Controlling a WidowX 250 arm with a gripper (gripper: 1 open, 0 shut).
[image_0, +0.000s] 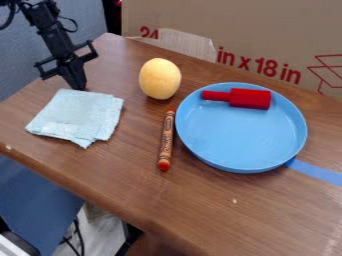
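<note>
My black gripper hangs at the upper left, low over the wooden table, just behind a folded pale blue cloth; whether its fingers are open or shut is hard to tell. A yellow egg-shaped object stands at the middle back. An orange crayon-like stick lies between the cloth and a blue plate. On the back of the plate lies a red object with a handle.
A cardboard box stands behind the table, with a white item at its base. Blue tape runs to the right of the plate. The front of the table is bare.
</note>
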